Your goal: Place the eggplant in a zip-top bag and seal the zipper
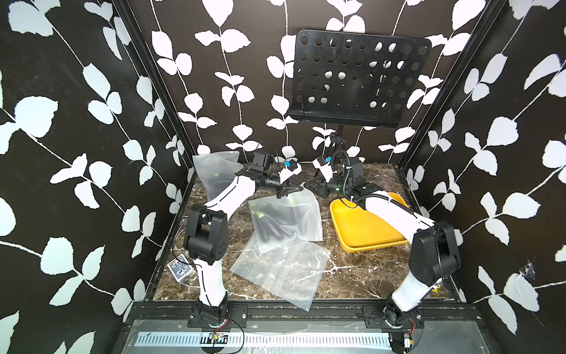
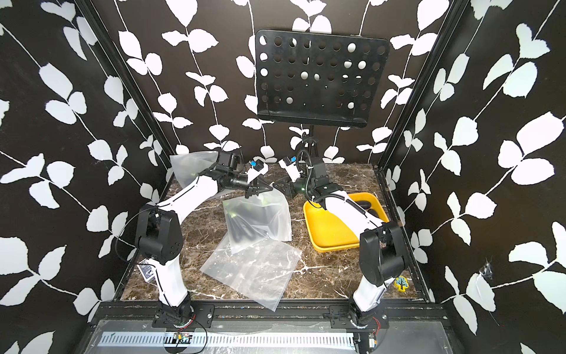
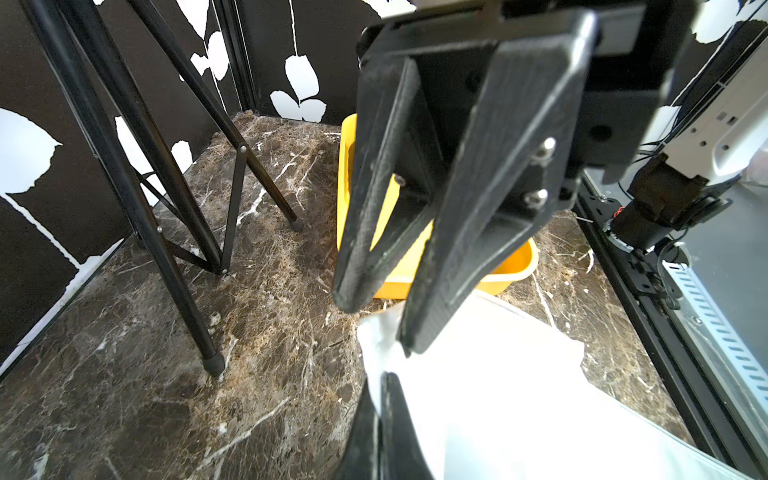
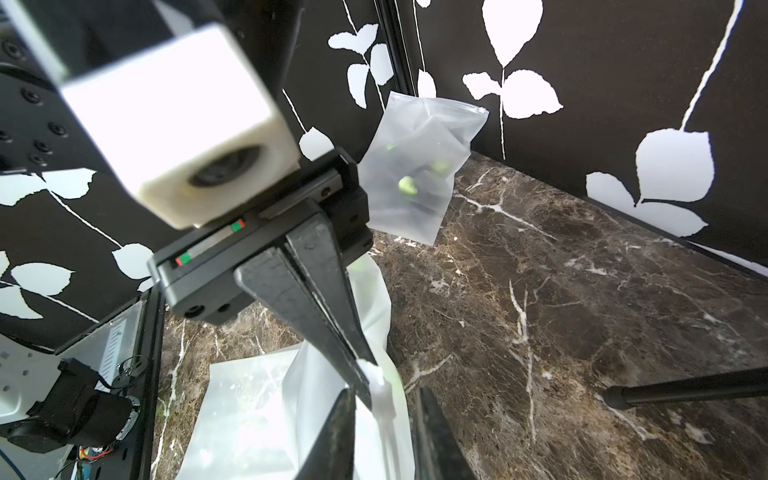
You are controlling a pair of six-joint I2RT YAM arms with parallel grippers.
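My left gripper is shut on the upper edge of a translucent zip bag [image 1: 283,221]. My right gripper faces it closely, fingers part open around that same edge, just beside the left fingertips. A second bag [image 1: 280,271] lies flat in front. Another bag [image 4: 412,168] at the back left has pale green shapes showing on it. Dark rounded objects [image 2: 370,210] lie in the yellow tray, partly hidden by the right arm; I cannot tell whether one is the eggplant.
The yellow tray [image 1: 365,236] sits right of the bags. A black stand [image 1: 359,76] rises at the back, its legs on the table. A small card-like item [image 1: 180,268] lies at the front left. Bare marble shows at the front right.
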